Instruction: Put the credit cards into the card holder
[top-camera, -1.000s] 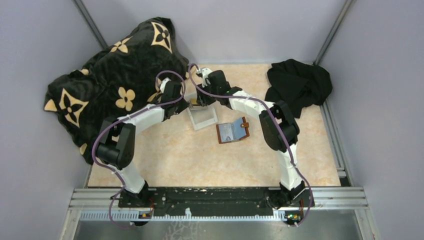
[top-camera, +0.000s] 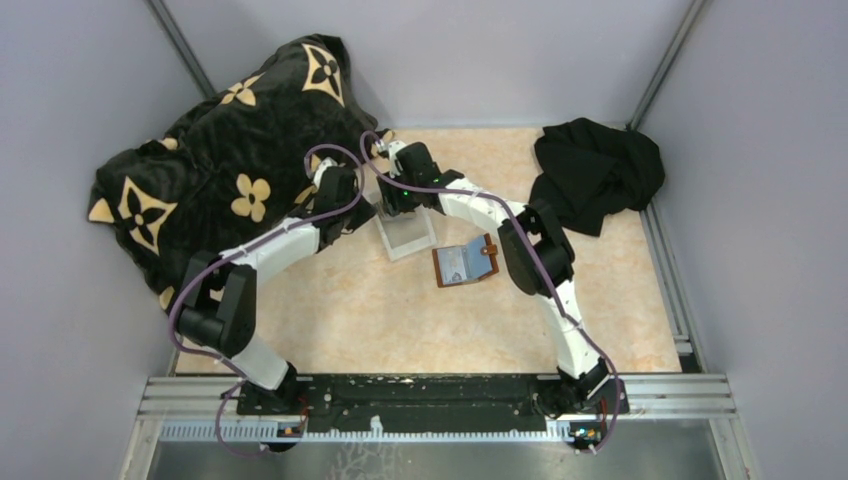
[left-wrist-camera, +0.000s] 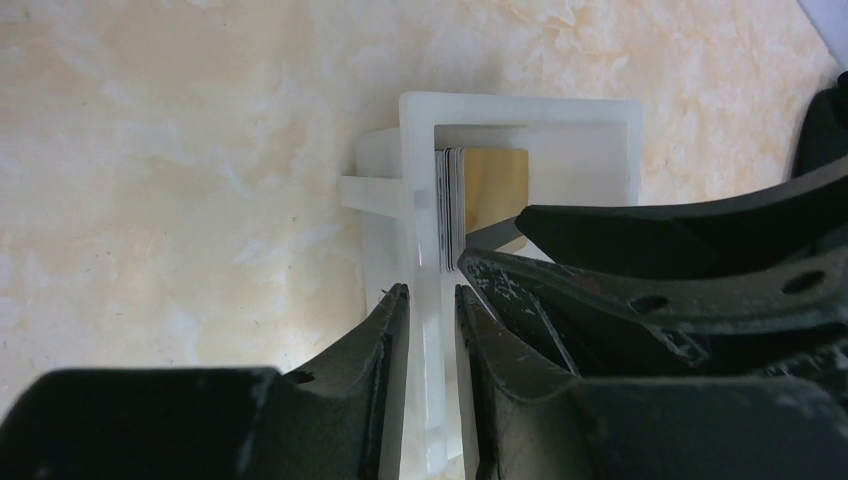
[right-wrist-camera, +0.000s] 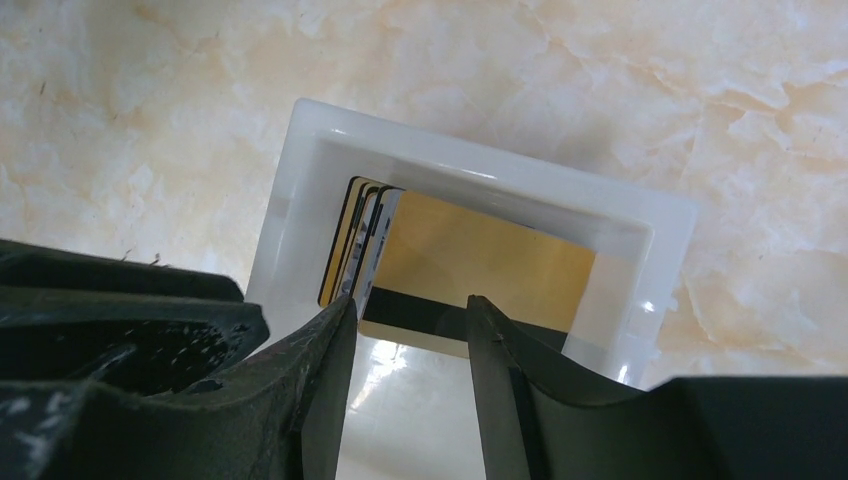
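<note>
A white tray (top-camera: 410, 250) at the back of the table holds the credit cards. Several cards (right-wrist-camera: 360, 240) stand edge-up in one corner, beside a gold-coloured card face (right-wrist-camera: 485, 240) with a dark stripe. In the left wrist view, my left gripper is part open, its fingers on either side of the tray's side wall with no card between them. Over the cards, my right gripper is open, holding nothing. The open card holder (top-camera: 452, 265), blue-grey inside with brown edges, lies just in front and right of the tray.
A dark patterned cushion (top-camera: 240, 150) fills the back left, close to the left arm. Black cloth (top-camera: 600, 170) lies at the back right. Both grippers are close together at the tray. The table's front middle (top-camera: 400, 325) is clear.
My right gripper has shifted left over the cards, covering the gold card in the top view. Lately the left arm has drawn slightly left and towards the front. Tray and holder look unmoved.
</note>
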